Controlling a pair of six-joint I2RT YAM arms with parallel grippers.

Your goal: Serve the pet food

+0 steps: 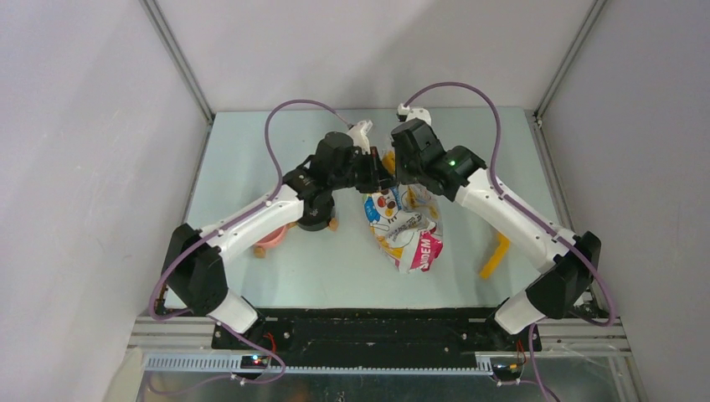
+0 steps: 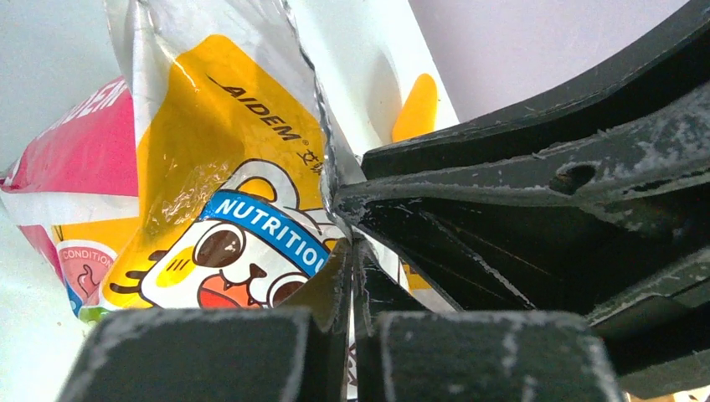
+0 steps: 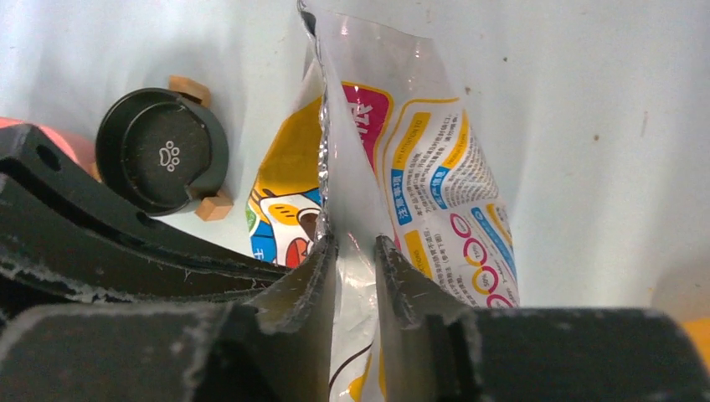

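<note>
A printed pet food bag point(image 1: 404, 226) stands mid-table, its top raised between both arms. My left gripper is shut, tips against the bag's rim; whether any film is pinched there I cannot tell. On the other side my right gripper is at the bag's top, fingers part open, the clear film point(image 3: 360, 201) between its fingertips. A black bowl point(image 3: 159, 151) with a paw print and a pink bowl point(image 1: 270, 239) are left of the bag, the black one partly under the left arm in the top view.
A yellow tool point(image 1: 496, 255) lies on the table to the right, near the right arm. Small wooden feet show around the bowls. The front middle of the table point(image 1: 335, 280) is clear, and the grippers are very close together.
</note>
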